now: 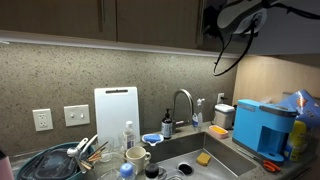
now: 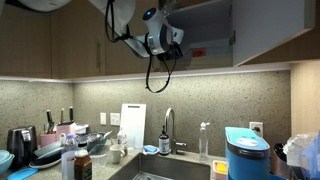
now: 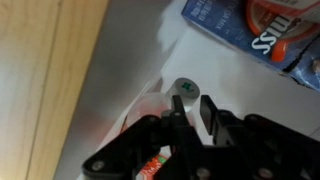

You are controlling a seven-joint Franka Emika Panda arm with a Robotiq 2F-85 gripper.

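My gripper is inside the upper cabinet [image 2: 205,22], with its fingertips a short way apart in the wrist view. A small white round top with a green mark [image 3: 185,89] shows right at the fingertips, slightly left of their middle. Whether the fingers touch it is unclear. Below, a clear or whitish bottle [image 3: 150,104] and its red-and-green label [image 3: 153,166] are partly covered by the gripper. In the second exterior view the arm [image 2: 155,32] reaches up into the cabinet; the first exterior view hides the fingers.
A blue Swiss-labelled box [image 3: 265,28] stands close by, and a wooden edge [image 3: 45,75] runs along the left. An open cabinet door [image 2: 265,25] hangs beside the arm. Underneath are the sink [image 1: 190,150], faucet [image 1: 184,97] and blue coffee machine [image 1: 262,128].
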